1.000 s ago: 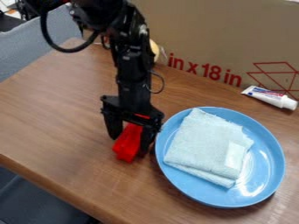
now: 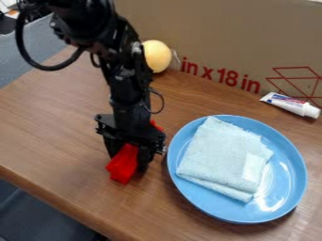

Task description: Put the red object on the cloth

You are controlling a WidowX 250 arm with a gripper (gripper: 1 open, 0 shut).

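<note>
The red object (image 2: 122, 164) is on or just over the wooden table, left of the plate, partly covered by my black gripper (image 2: 131, 158). My gripper points down over it, with dark fingers close around its upper and right parts. Whether the fingers press on it is hard to see. A bit of red also shows higher up, behind the wrist. The pale blue folded cloth (image 2: 224, 156) lies on a blue plate (image 2: 288, 174) to the right, apart from the gripper.
A toothpaste tube (image 2: 291, 104) lies at the back right, before a cardboard box (image 2: 239, 42). Behind the arm sits a pale yellow round thing (image 2: 157, 56). Bare table (image 2: 51, 118) spreads to the left; its front edge runs close below the red object.
The gripper has shifted left and toward the front edge, and the red object has moved along with it. Cloth, plate and tube stay where they were.
</note>
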